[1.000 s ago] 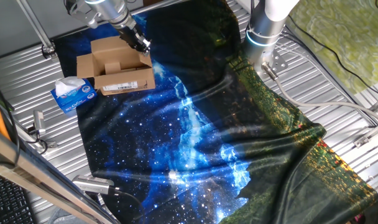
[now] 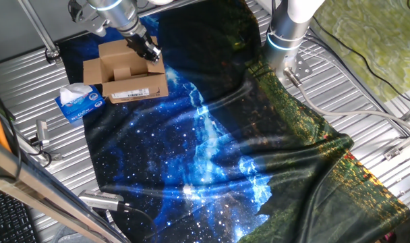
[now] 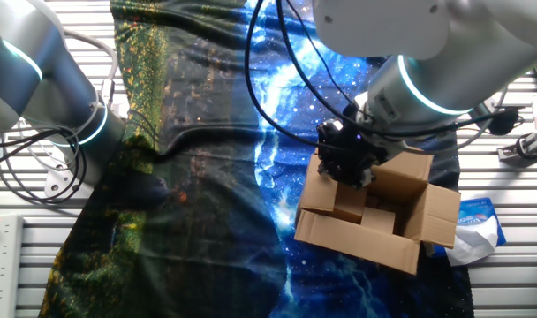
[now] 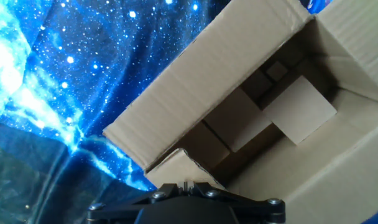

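An open cardboard box [image 2: 145, 88] stands on the dark, starry cloth, its flaps folded outward. Inside it, a lighter cardboard piece [image 4: 301, 111] shows in the wrist view; whether it is loose or part of the box is unclear. My gripper [image 2: 156, 57] is over the box's right side in exterior view 1, close to a flap. In the wrist view the gripper has its fingertips together, right at the edge of a short flap [image 4: 176, 169]. Whether that flap is pinched or merely lies behind the tips cannot be told. Exterior view 2 shows the dark gripper [image 3: 361, 177] partly covering the box.
A blue tissue box [image 2: 80, 104] stands beside the cardboard box. Another arm [image 2: 286, 44] is mounted at the cloth's far edge. Black cables [image 3: 277, 115] hang along my arm. The wrinkled cloth [image 2: 191, 162] is otherwise clear across the middle.
My gripper has shifted very slightly downward in exterior view 1, staying by the box's right flap. The box, the tissue box and the other arm look unmoved.
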